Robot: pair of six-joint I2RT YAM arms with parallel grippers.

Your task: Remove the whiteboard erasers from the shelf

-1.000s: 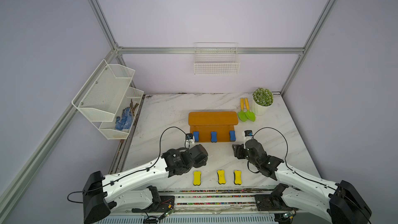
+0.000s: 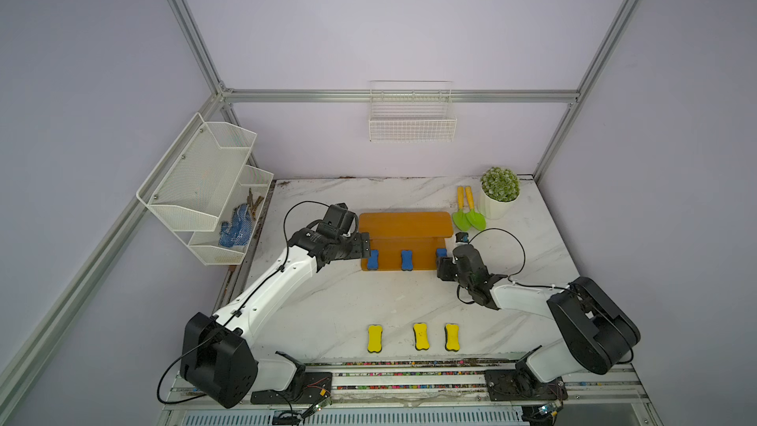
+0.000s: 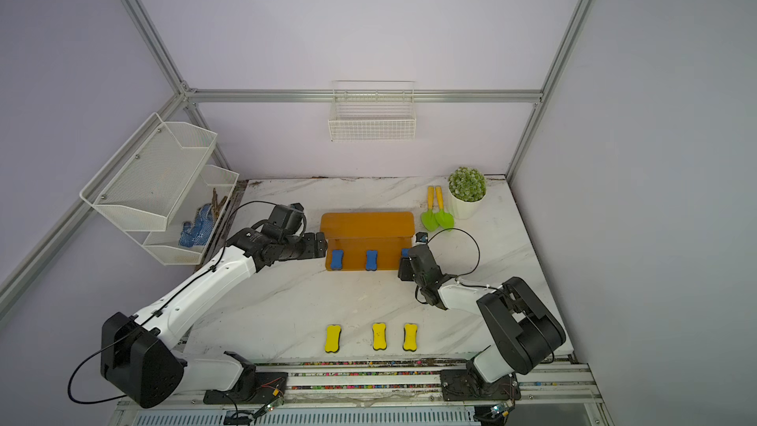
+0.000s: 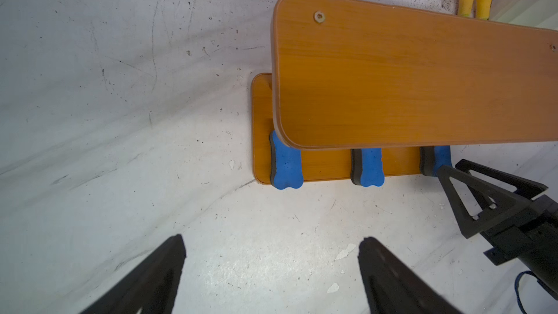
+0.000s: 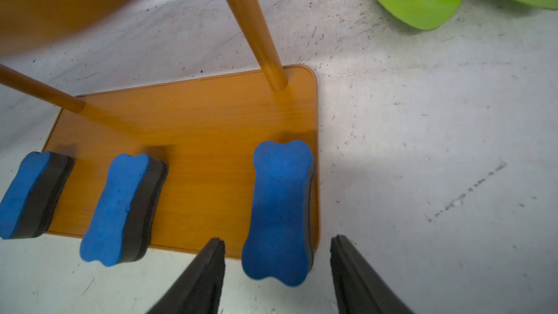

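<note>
A wooden two-level shelf (image 2: 405,224) stands mid-table with three blue erasers on its lower board: left (image 4: 285,162), middle (image 4: 370,166), right (image 5: 277,209). My open left gripper is above the table at the shelf's left end, nothing between its fingers. My open right gripper is at the right eraser's front end, one finger to each side in the right wrist view; it is not shut on it. Three yellow erasers (image 2: 421,336) lie on the table near the front edge.
Two green trowels (image 2: 474,217) and a potted plant (image 2: 499,187) sit at back right. A white mesh rack (image 2: 201,173) hangs on the left. Free table surface lies between the shelf and the yellow erasers.
My left arm has risen and swung back beside the shelf's left end. My right gripper has moved back and down, up to the right blue eraser. The erasers look unmoved.
</note>
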